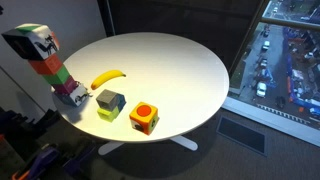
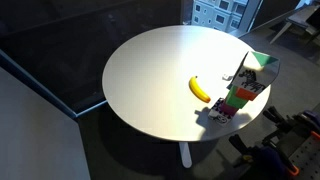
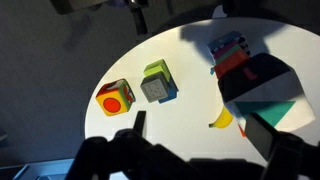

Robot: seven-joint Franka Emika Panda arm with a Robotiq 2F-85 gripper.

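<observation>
My gripper is open over the round white table [image 1: 185, 65], with nothing between its black fingers. A tall tower of colourful blocks [image 1: 50, 68] stands near the table's edge; its large white, black and teal top block [image 3: 272, 100] rises close beside the right finger in the wrist view. A yellow banana [image 1: 108, 77] lies near the tower. Grey, blue and yellow-green blocks [image 3: 157, 86] form a small cluster left of the tower in the wrist view. Further left sits a yellow-orange cube with a red circle [image 3: 114, 97].
Most of the tabletop is bare, with broad free room beyond the banana [image 2: 199, 89]. The dark floor [image 1: 235, 160] surrounds the table, and a large window [image 1: 285, 70] borders it on one side. The tower [image 2: 240, 88] is a tall obstacle.
</observation>
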